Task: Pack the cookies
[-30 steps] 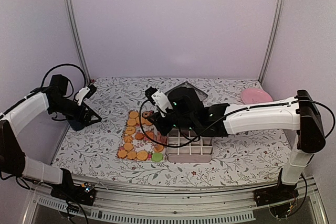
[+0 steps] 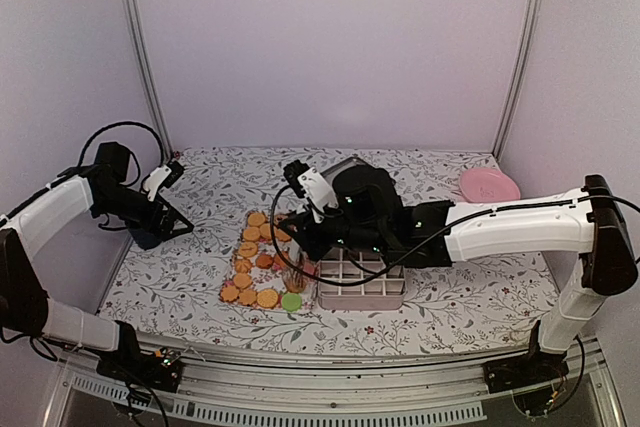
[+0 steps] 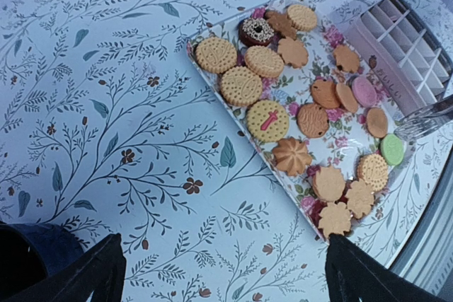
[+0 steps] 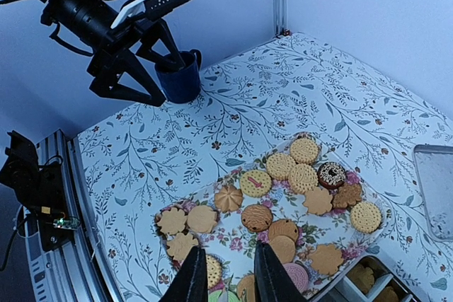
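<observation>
Assorted cookies lie on a flat, flower-patterned tray (image 3: pixel 279 167) left of a pale box with square compartments (image 2: pixel 362 299). My right gripper is over the tray's right front part, its dark fingers apart, with no cookie clearly held. The green cookie (image 3: pixel 391 149) lies close by the tip of my right gripper's shiny tongs (image 3: pixel 422 124) in the left wrist view. Near it are a pink cookie (image 3: pixel 364 91) and a round tan cookie (image 3: pixel 376 122). Cookies (image 4: pixel 364 278) sit in compartments of the box at its far end. My left gripper (image 2: pixel 184 225) hangs open and empty at the left.
A dark blue mug (image 4: pixel 181 79) stands by the left wall under my left arm. A pink plate (image 2: pixel 489 184) lies at the back right, and a grey metal tray (image 4: pixel 437 182) behind the box. Patterned table between mug and cookies is clear.
My right gripper has come up and a little to the right, over the tray's right side. Tray and green cookie have slid slightly left. The left arm has stayed still.
</observation>
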